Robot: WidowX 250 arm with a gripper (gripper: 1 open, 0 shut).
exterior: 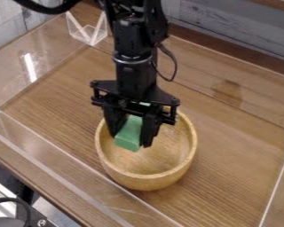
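Observation:
My black gripper (134, 119) hangs from the top of the view over a round tan bowl (156, 172), shut on a green object (129, 135). The green object is held tilted between the fingers, inside or just over the left-middle part of the bowl. Its upper part is hidden by the gripper.
The bowl stands on a wooden table (233, 160). A clear plastic container (89, 25) sits at the back left, and a black cable lies at the lower left edge. The right side of the table is bare.

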